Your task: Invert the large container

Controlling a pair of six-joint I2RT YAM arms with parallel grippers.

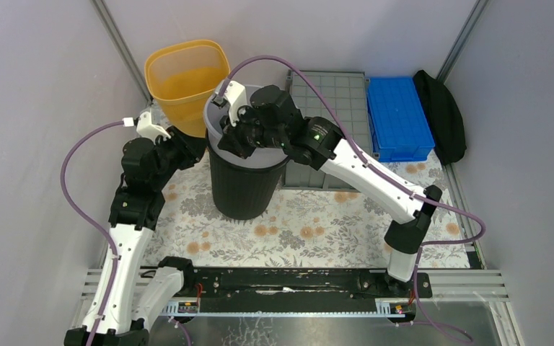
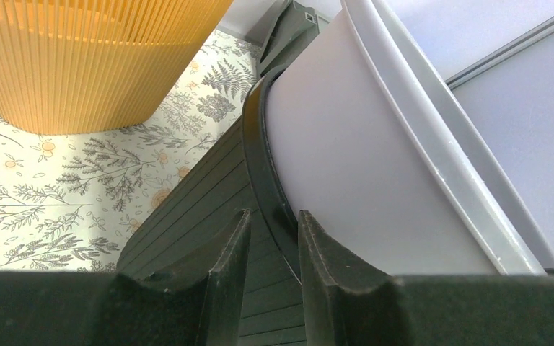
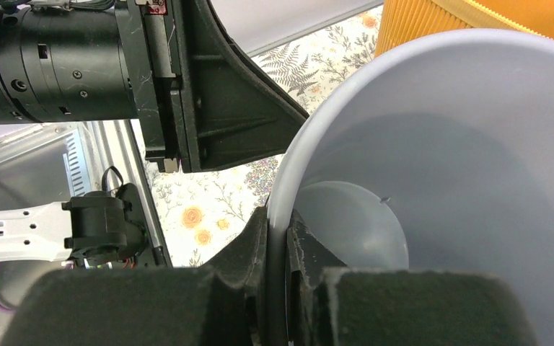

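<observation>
A tall black ribbed bin point(image 1: 244, 189) stands leaning on the table, with a pale grey bin point(image 1: 265, 157) nested inside it and rising above its rim. At the left side, my left gripper is shut on the black bin's rim; one finger point(image 2: 306, 238) lies between that rim and the pale wall. My right gripper is shut on the pale bin's rim point(image 3: 346, 90), one finger inside and one outside. The right wrist view looks down into this pale bin, and only its bare inside shows. From above, the right arm covers part of the opening.
Close behind at the left stands a yellow bin point(image 1: 186, 86). A grey gridded crate point(image 1: 332, 94), a blue crate point(image 1: 400, 119) and a black cloth bundle point(image 1: 438, 115) fill the back right. The flowered table front point(image 1: 310, 241) is clear.
</observation>
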